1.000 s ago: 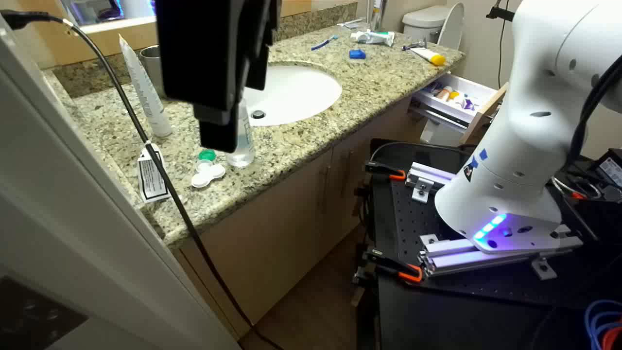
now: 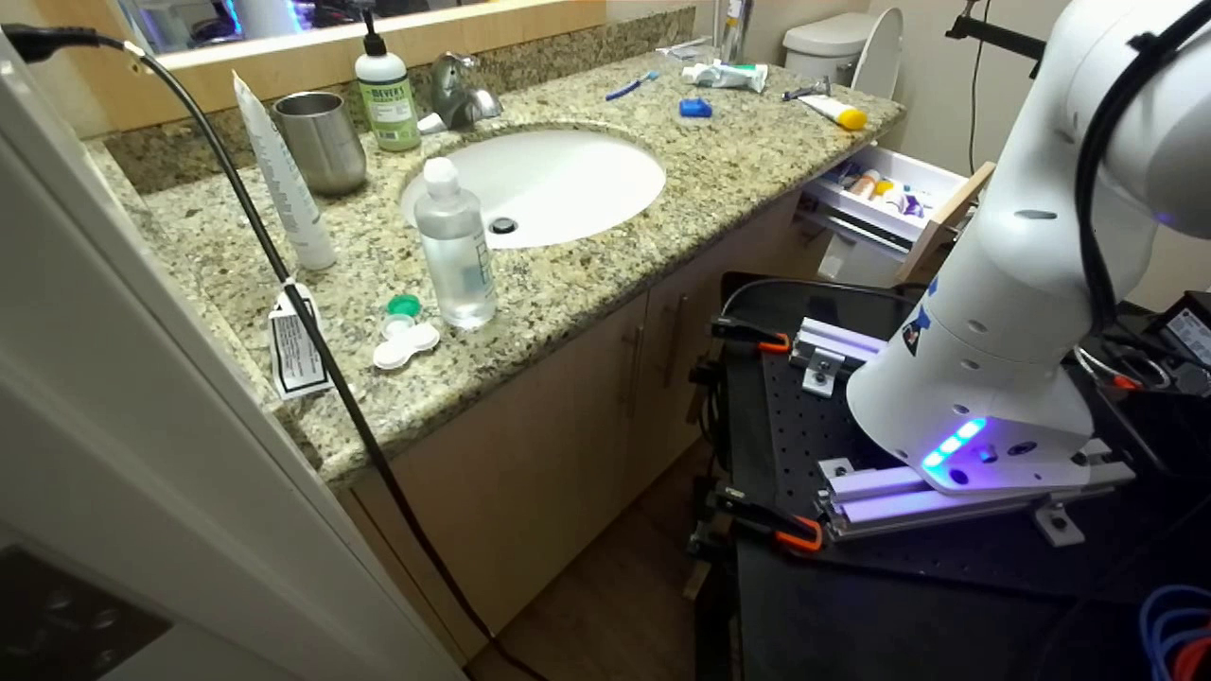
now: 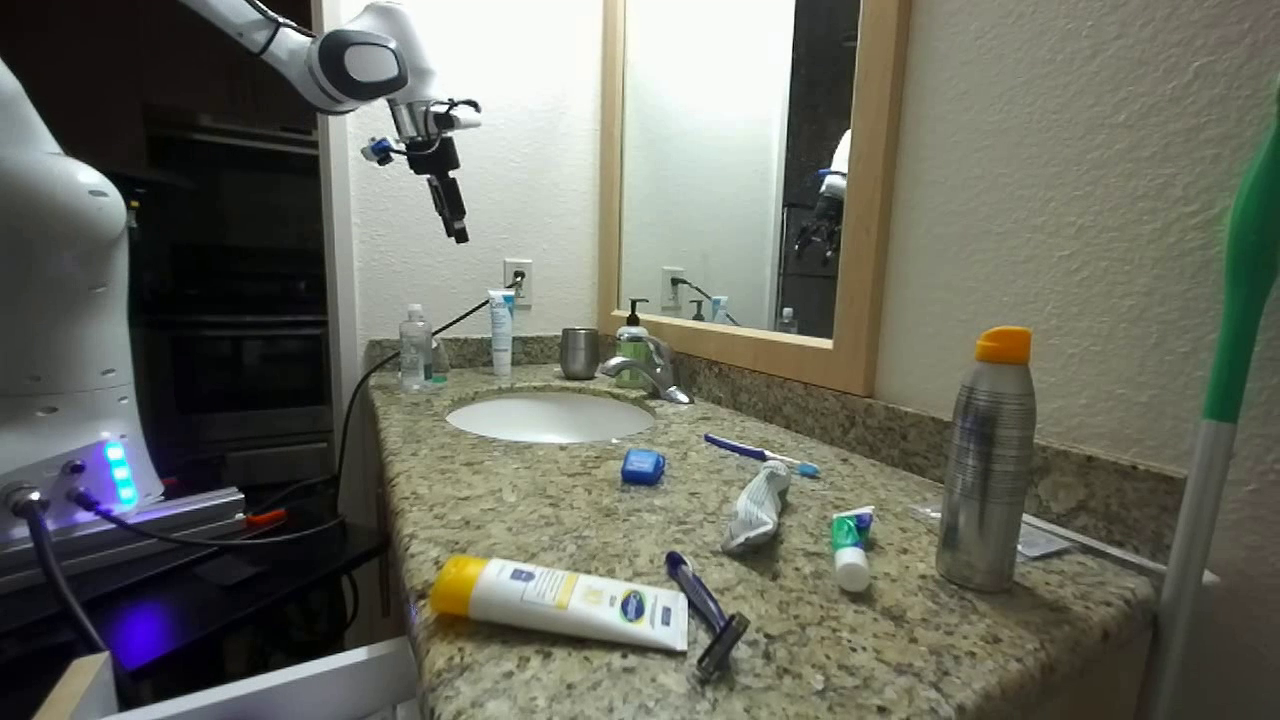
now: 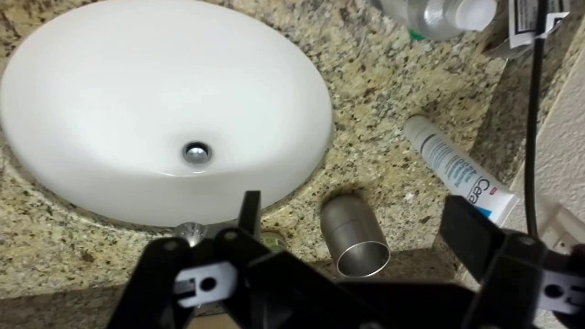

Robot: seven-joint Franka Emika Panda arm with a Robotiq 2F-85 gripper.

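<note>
High over the counter, my gripper is open, its fingers [image 4: 250, 213] wide apart with nothing held. The steel cup [image 4: 346, 225] shows between them in the wrist view, standing well below on the counter. A white CeraVe tube [image 4: 447, 156] stands to the cup's right in that view. The white sink [image 4: 164, 109] takes up the left side. In exterior view 2 the gripper [image 3: 456, 228] hangs pointing down, well above the clear bottle [image 3: 415, 348] and the tube [image 3: 500, 334]. Exterior view 1 does not show the gripper.
The faucet [image 2: 460, 93] and green soap bottle [image 2: 387, 96] stand behind the sink. A black cable [image 2: 284, 272] crosses the left end. A drawer [image 2: 897, 199] stands open at the far right. Toothbrush, razor, tubes and a spray can [image 3: 990, 468] occupy the other end.
In exterior view 1 the gripper has gone out of the picture from in front of the cup and bottle. The arm's upper links have shifted; the counter items look unmoved.
</note>
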